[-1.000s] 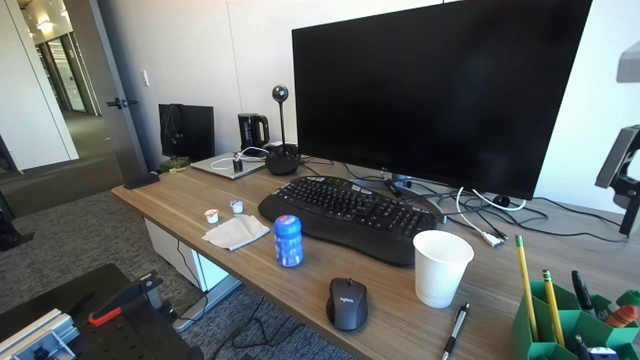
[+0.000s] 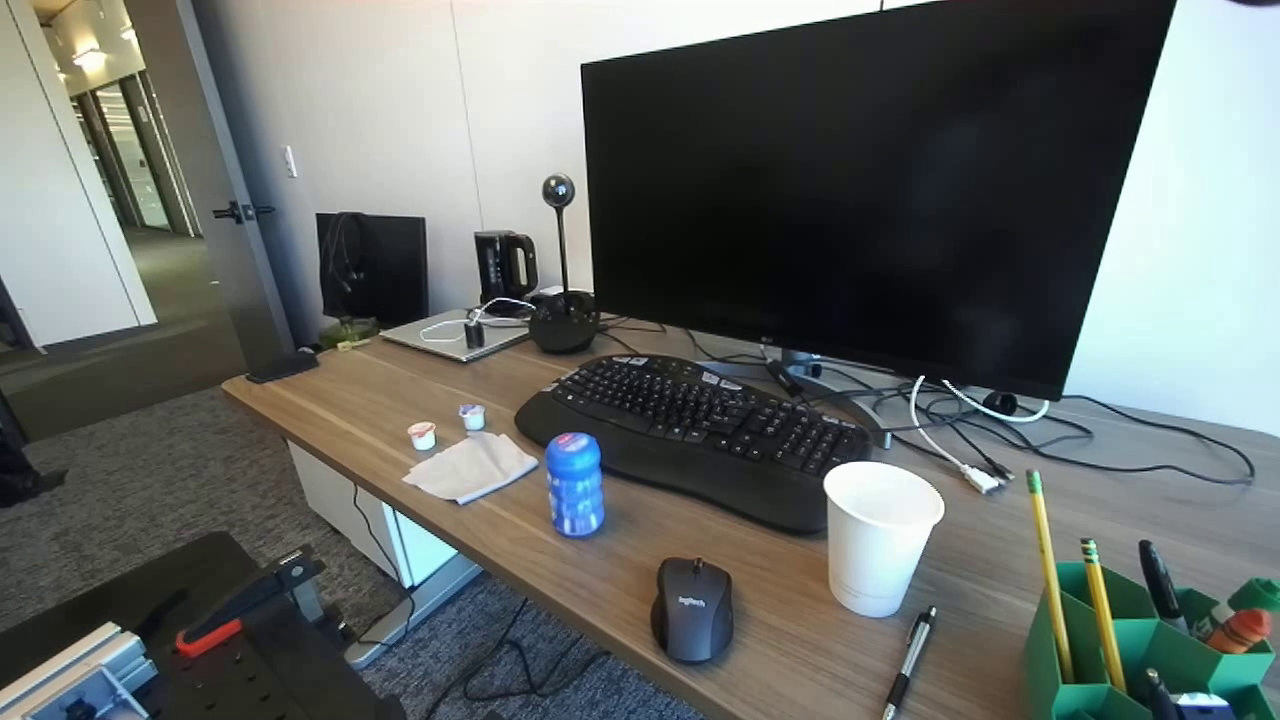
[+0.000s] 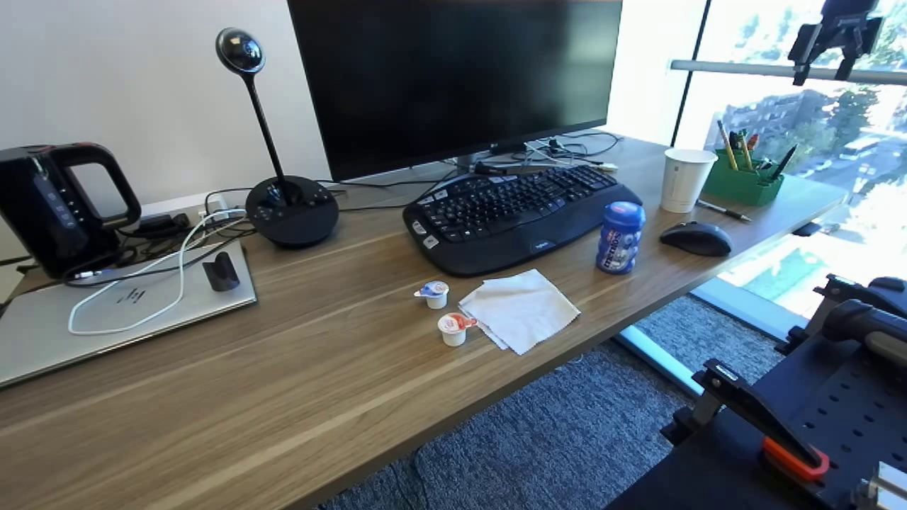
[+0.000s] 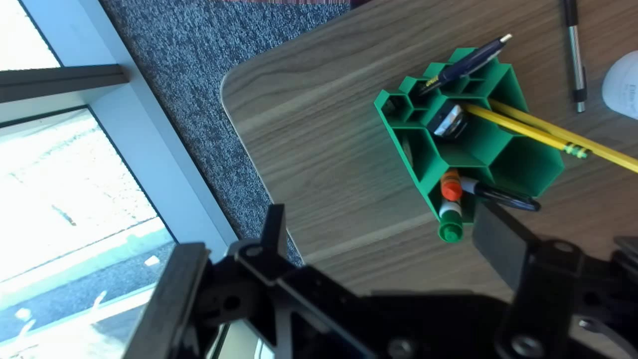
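My gripper is open, its two black fingers wide apart with the green pen holder, bare desk and floor showing between and beyond them. In the second exterior view the gripper (image 3: 821, 76) hangs high at the top right, in front of the window and above the green pen holder (image 3: 738, 182). From the wrist, that holder (image 4: 460, 156) appears toward the right finger, above it in the view. It carries yellow pencils (image 4: 526, 128), a dark pen (image 4: 469, 63), an orange-tipped marker (image 4: 451, 185), a green-capped marker (image 4: 450, 227) and a black marker (image 4: 508, 196).
A white paper cup (image 2: 882, 540), a pen (image 2: 912, 660) and a mouse (image 2: 693, 610) lie near the holder. Farther left are a blue bottle (image 2: 576, 486), a cloth (image 2: 471, 466), two small creamer cups and the keyboard (image 2: 708, 420). Desk beside the holder's window side is bare.
The gripper, seen at the right edge of the first exterior view one second ago, has risen out of that space. Objects on the desk have stayed put.
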